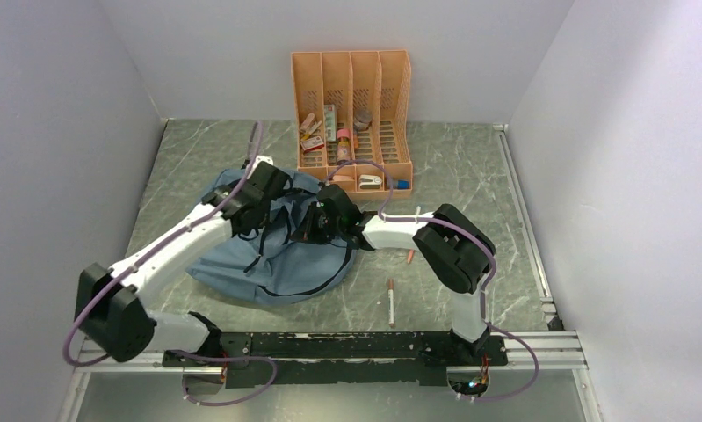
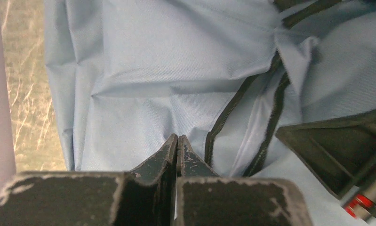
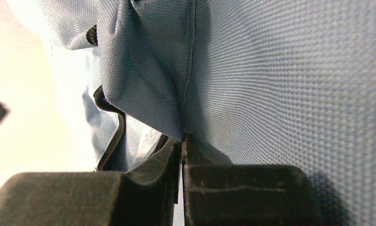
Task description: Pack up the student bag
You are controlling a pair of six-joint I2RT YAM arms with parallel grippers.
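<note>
The blue-grey bag [image 1: 277, 272] with black zippers lies crumpled on the left half of the worktop. My left gripper is shut above it, with nothing visible between its fingertips; bag fabric and two zipper runs lie beneath. In the top view the left arm hangs over the bag's upper middle. My right gripper is shut on a fold of the bag's fabric, on the bag's right part in the top view. The bag's inside is mostly hidden by folds and arms.
An orange organizer [image 1: 365, 79] with stationery stands behind the bag. A marker [image 1: 391, 303] lies at the front, and more pens lie partly under the right arm. The worktop [image 1: 479, 167] is fairly clear at the right. Grey walls enclose both sides and the back.
</note>
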